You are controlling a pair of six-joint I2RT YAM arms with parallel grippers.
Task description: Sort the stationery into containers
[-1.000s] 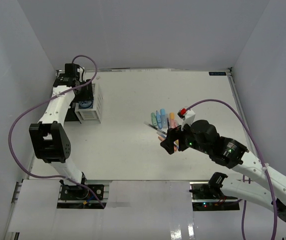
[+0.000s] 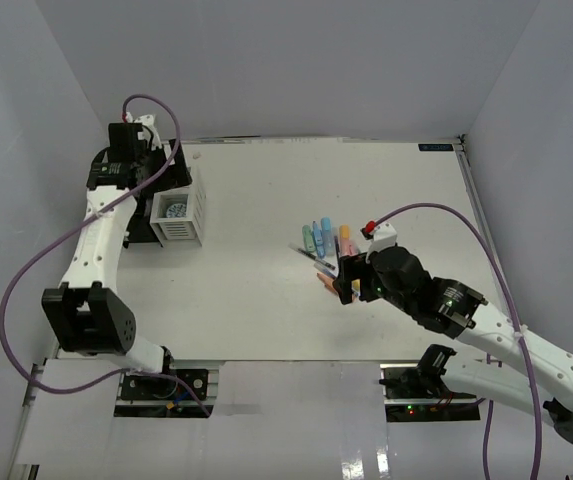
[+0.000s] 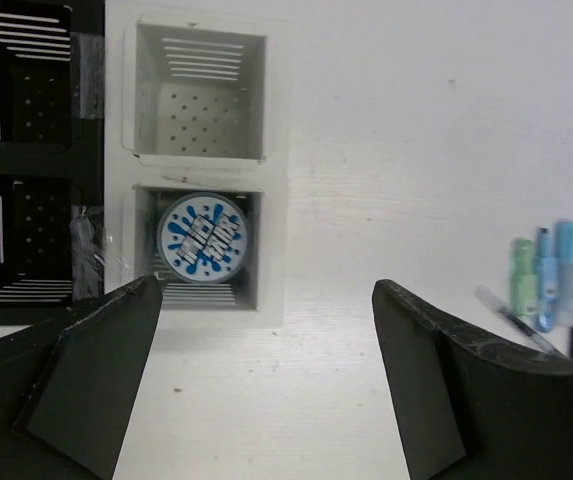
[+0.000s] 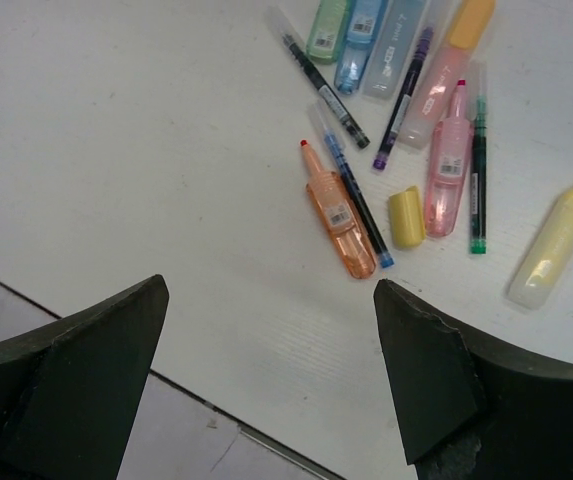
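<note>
A white two-compartment container (image 3: 271, 250) stands beside a black one (image 3: 86, 150) at the left; a round blue-and-white tin (image 3: 202, 236) lies in its lower compartment. My left gripper is open above them, nothing between its fingers. My right gripper is open over the table beside loose stationery: an orange marker (image 4: 338, 215), a pink marker (image 4: 448, 170), a yellow marker (image 4: 554, 240), a yellow cap (image 4: 406, 217), several slim pens (image 4: 402, 100), and green (image 4: 324, 35), blue (image 4: 356, 50) and other markers at the top of the right wrist view.
The table (image 2: 246, 290) is clear between the containers and the stationery, and behind the stationery. Its front edge shows at lower left in the right wrist view. Walls close in the workspace at the sides and back.
My left arm has moved left and up, away from over the tin, which now shows in the container. My right arm has shifted slightly right.
</note>
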